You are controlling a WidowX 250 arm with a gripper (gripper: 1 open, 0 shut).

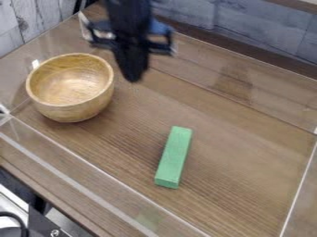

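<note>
My gripper [132,57] is near the top centre of the camera view, blurred and raised above the table, to the upper right of the wooden bowl [70,85]. It looks shut, with nothing visible between its fingers. A green block [173,156] lies on the right-centre of the wooden table, below and to the right of the gripper, apart from it.
The brown wooden tabletop [247,111] is clear on the right and around the green block. The bowl takes up the left side. The table's edge runs along the lower left, with dark floor beyond.
</note>
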